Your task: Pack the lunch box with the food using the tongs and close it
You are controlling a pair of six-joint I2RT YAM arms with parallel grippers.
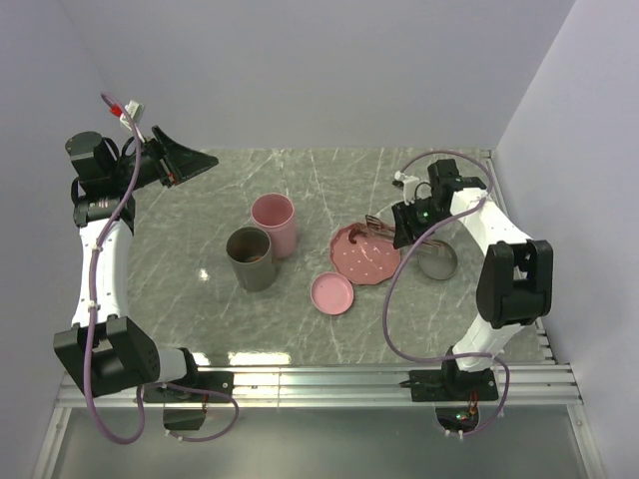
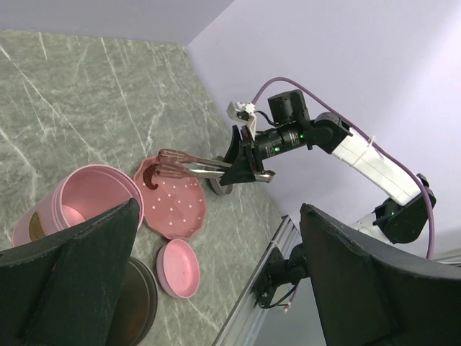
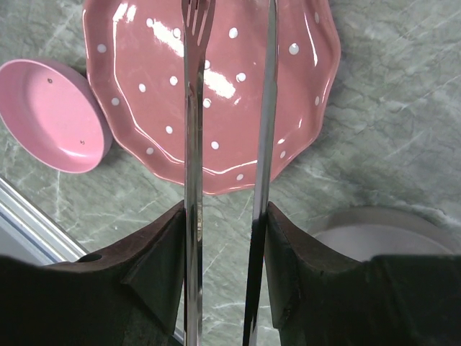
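Over the scalloped pink dotted plate (image 1: pixel 364 261) my right gripper is shut on metal tongs, whose two long arms reach across the plate; a dark curved piece lies at the plate's far edge in the left wrist view. My left gripper (image 1: pixel 178 178) hangs open at the upper left, away from the dishes, with nothing between its fingers. A small pink bowl (image 1: pixel 331 293) sits in front of the plate. A grey round dish (image 1: pixel 437 263) is under the right arm.
A tall pink container (image 1: pixel 280 235) and a dark grey container (image 1: pixel 254 269) stand left of the plate. The counter's back and left are clear; walls rise at the sides and back, and a metal rail edges the front.
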